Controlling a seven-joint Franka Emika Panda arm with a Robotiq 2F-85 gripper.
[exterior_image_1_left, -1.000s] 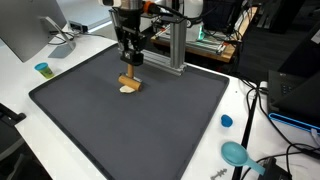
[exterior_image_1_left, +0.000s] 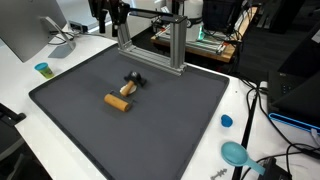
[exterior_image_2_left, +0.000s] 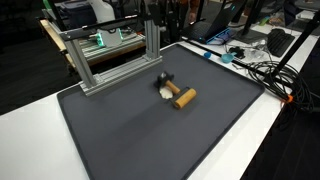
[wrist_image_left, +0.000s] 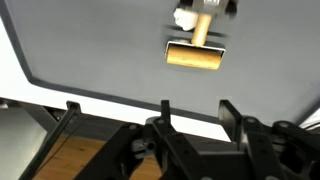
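Observation:
A mallet-like object lies on the dark grey board, its orange cylindrical head (exterior_image_1_left: 118, 102) toward the near left. In the wrist view, the tan handle (wrist_image_left: 202, 28) runs up from the head, and a pale piece (wrist_image_left: 185, 18) sits beside the handle. A black part (exterior_image_1_left: 134, 77) is at the handle's far end; I cannot tell whether it is joined on. My gripper has its fingers apart, nothing between them, clear of the mallet. In exterior view 1 the gripper (exterior_image_1_left: 109, 27) is high at the top edge, beyond the mallet.
A metal frame (exterior_image_1_left: 150, 55) stands along the board's far edge. A blue-topped green cup (exterior_image_1_left: 43, 70) is off its left side. To the right lie a turquoise ladle-like item (exterior_image_1_left: 238, 155), a blue piece (exterior_image_1_left: 226, 121) and cables. The board's (exterior_image_1_left: 165, 130) near half is bare.
About a second ago the mallet stood upright under my gripper, over the pale piece. Now it lies on the board, and the gripper has moved up and away to the left.

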